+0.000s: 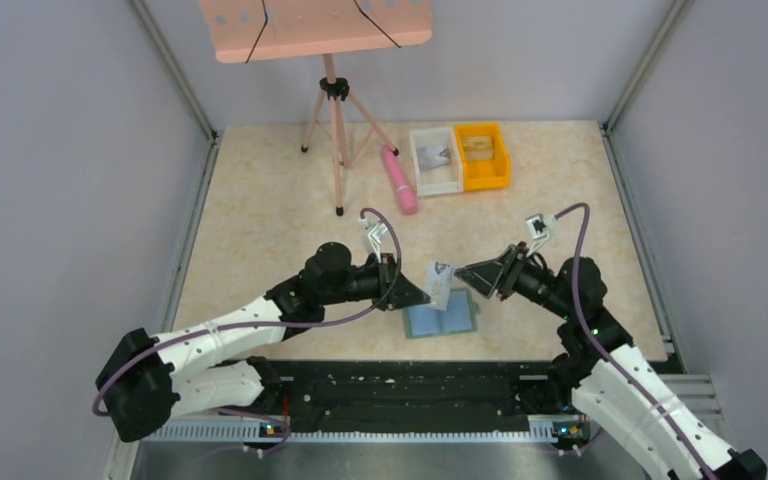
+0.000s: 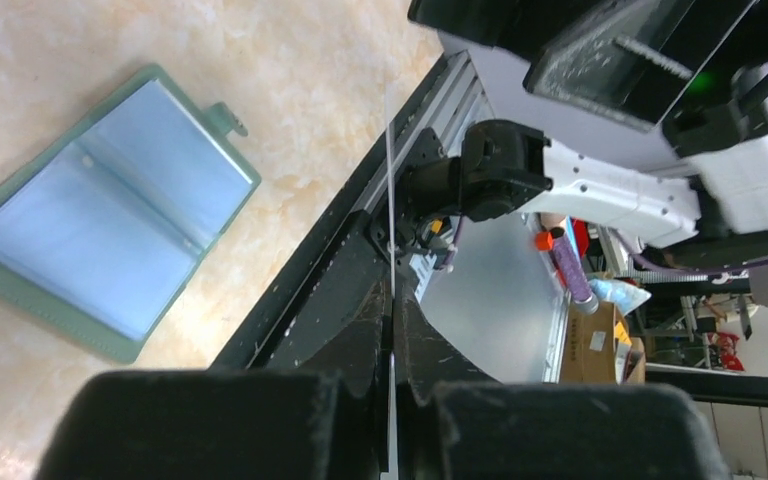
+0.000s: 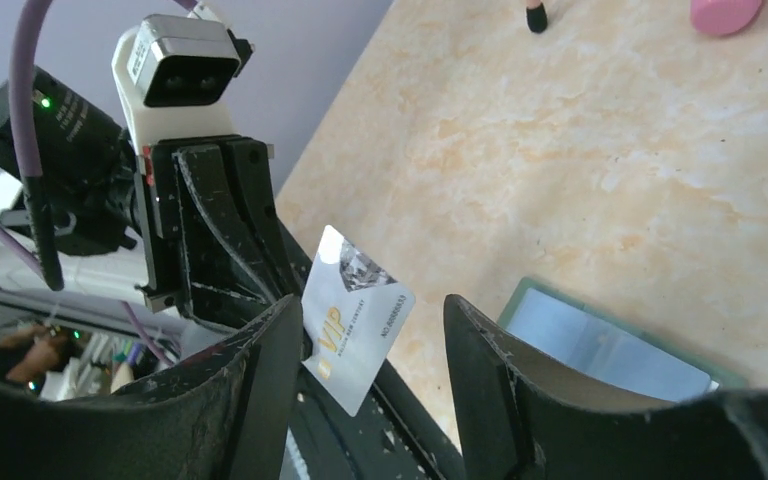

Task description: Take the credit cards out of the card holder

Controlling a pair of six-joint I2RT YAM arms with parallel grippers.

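Note:
A white card marked VIP [image 3: 352,330] is in my left gripper [image 1: 426,297], which is shut on it by one edge. Seen edge-on in the left wrist view, the card [image 2: 391,190] is a thin line rising from the fingertips. My right gripper [image 1: 472,283] stands open just right of the card, nothing held; its fingers [image 3: 265,370] frame the card in the right wrist view without touching it. Below lies the card holder [image 2: 125,215], flat on the table, green-edged with clear pockets over a pale blue inside. I see no card in the part that shows.
A white bin [image 1: 439,182] with a card inside and a yellow bin [image 1: 500,168] with another item stand at the back. A pink cylinder [image 1: 400,182] and a tripod stand [image 1: 337,150] are left of them. The table's left and right sides are clear.

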